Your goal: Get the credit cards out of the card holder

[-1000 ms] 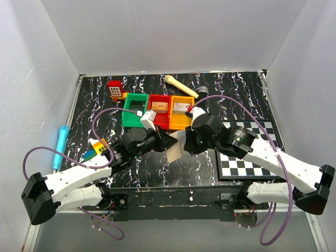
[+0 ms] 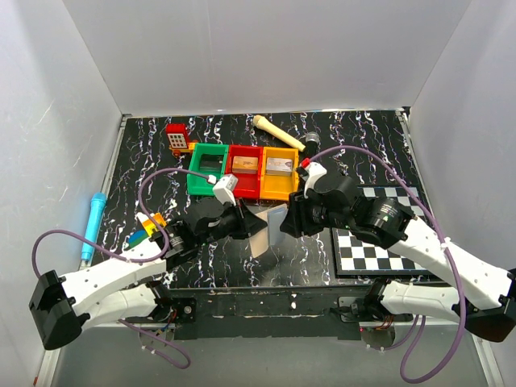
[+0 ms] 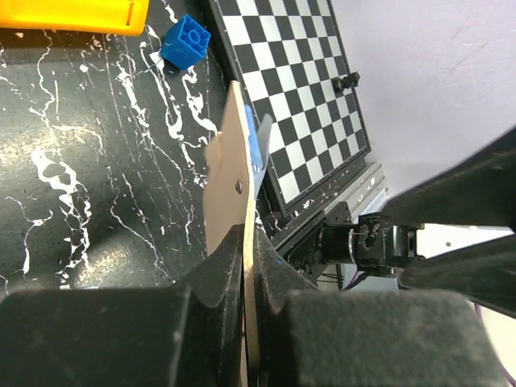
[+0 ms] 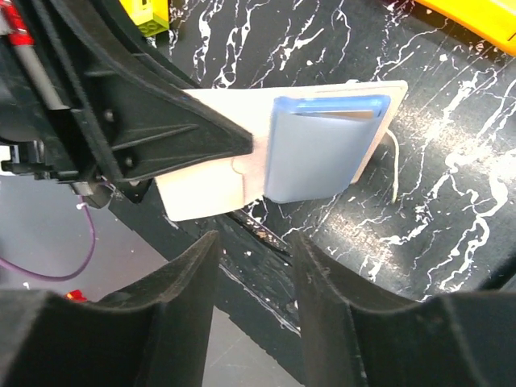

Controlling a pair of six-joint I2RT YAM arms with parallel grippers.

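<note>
A beige card holder (image 4: pixel 214 193) with a translucent blue sleeve (image 4: pixel 310 161) hangs above the table's middle. My left gripper is shut on its beige cover, and in the right wrist view its black fingers (image 4: pixel 205 133) pinch the far part. The sleeve's blue rim stands slightly parted; no card can be clearly told inside. Just right of the holder in the top view is my right gripper (image 2: pixel 288 226). In its own wrist view the right fingers (image 4: pixel 193 278) stand apart with empty space between them, below the sleeve and clear of it.
Behind the arms stand green (image 2: pixel 197 187), red (image 2: pixel 250 192) and yellow (image 2: pixel 278 192) bins. A checkered board (image 2: pixel 355 258) lies on the right, with a blue brick (image 3: pixel 185 42) near it. The marble-patterned table beneath the holder is clear.
The right gripper was at the sleeve; now it is open and off it, slightly to the right. The sleeve has swung out from the cover. The left gripper keeps its grip.
</note>
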